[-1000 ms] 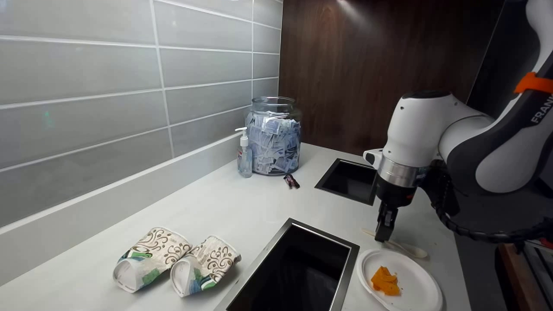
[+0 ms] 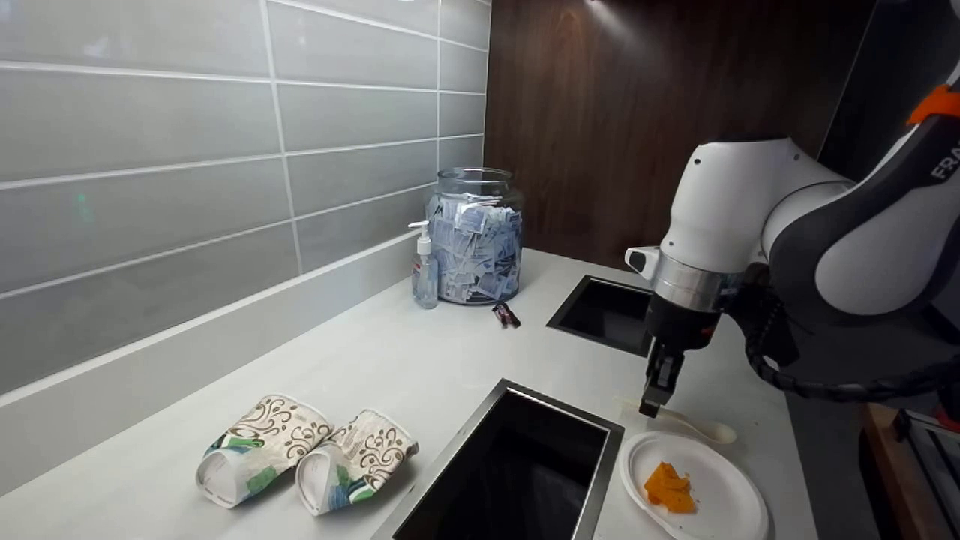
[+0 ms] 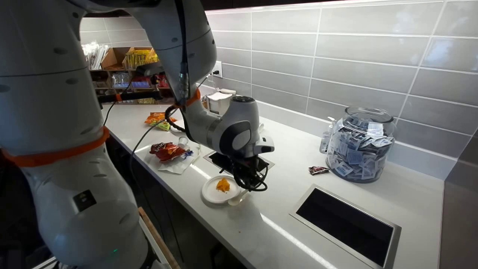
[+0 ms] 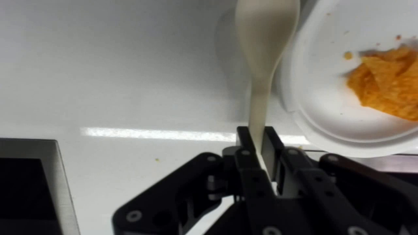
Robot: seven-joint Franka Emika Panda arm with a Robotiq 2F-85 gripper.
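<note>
A pale spoon (image 4: 259, 82) is pinched by its handle in my gripper, its bowl pointing away from the fingers in the wrist view. In exterior view 1 the gripper (image 2: 655, 406) is low over the counter, and the spoon (image 2: 711, 430) reaches out to the right of the fingertips. Beside the spoon is a white plate (image 2: 742, 490) with orange chips (image 2: 670, 489) on it. The far end of the handle is largely covered by the fingers in the wrist view. Exterior view 2 shows the spoon's bowl (image 3: 236, 200) by the plate's edge.
Framed dark openings (image 2: 517, 468) (image 2: 604, 310) are set into the counter. Two patterned paper cups (image 2: 265, 445) lie on their sides at the left. A packet-filled glass jar (image 2: 477, 247), a pump bottle (image 2: 424, 274) and a small wrapper (image 2: 505, 315) stand or lie near the wall.
The gripper has risen slightly and shifted left in exterior view 1. The spoon has moved left and slightly up with it. The plate and chips look unmoved.
</note>
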